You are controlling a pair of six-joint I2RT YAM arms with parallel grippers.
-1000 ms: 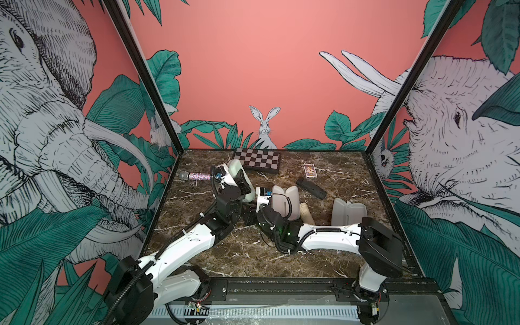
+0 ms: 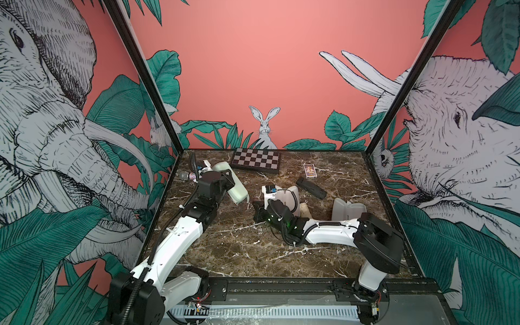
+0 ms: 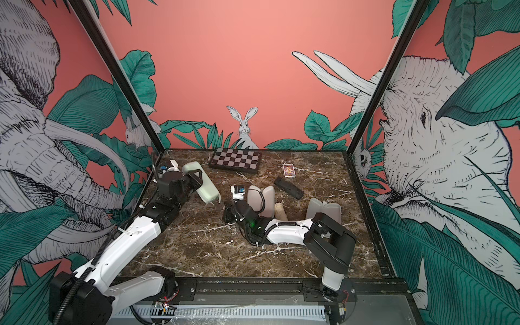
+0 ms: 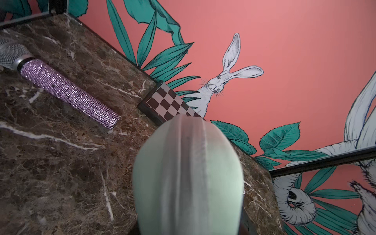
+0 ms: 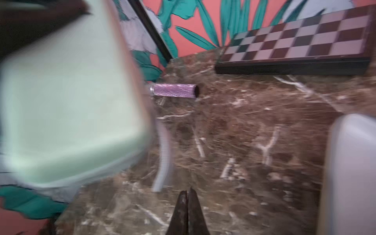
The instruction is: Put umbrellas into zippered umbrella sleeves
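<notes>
The mint sleeve [image 2: 236, 190], closed into a long rounded form, is held aloft at the left by my left gripper [image 2: 226, 179], whose fingers are clamped on it. In the left wrist view its grey zipper [image 4: 190, 168] runs along the side facing the camera. A loose grey zipper tape end [image 5: 162, 172] dangles from the sleeve's lower corner in the right wrist view; the pull itself is too blurred to make out. My right gripper is shut with its tips together and nothing between them, below and right of that tape end. A black umbrella [image 2: 311, 188] lies right of centre.
Beyond the right gripper lie a pinkish-beige sleeve [image 3: 261, 201], a beige rolled item [image 3: 280, 211] and a grey sleeve [image 3: 325, 210]. A chessboard [image 2: 257, 159], a card box [image 2: 309, 170] and a glittery microphone [image 4: 70, 92] sit farther back. The front-middle marble is clear.
My left gripper has moved left, carrying the mint sleeve away. The right gripper, earlier at the sleeve's lower end, is now apart from it and slightly farther right. Its fingers closed without catching the loose grey zipper tape end that hangs from the mint sleeve.
</notes>
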